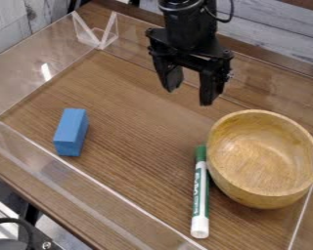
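The black gripper (191,74) hangs at the top middle of the camera view, above the wooden surface, behind the bowl and to its left. Its two fingers appear apart, with nothing visible between them. A blue block (69,131) lies at the left. A tan bowl (264,137) sits at the right, and a white-and-green marker (200,200) lies along its left side, toward the front.
Clear walls edge the wooden surface (126,137) on the left and at the back. A clear plastic object stands near the back left. The middle of the surface is free. Dark cables show at the bottom left corner.
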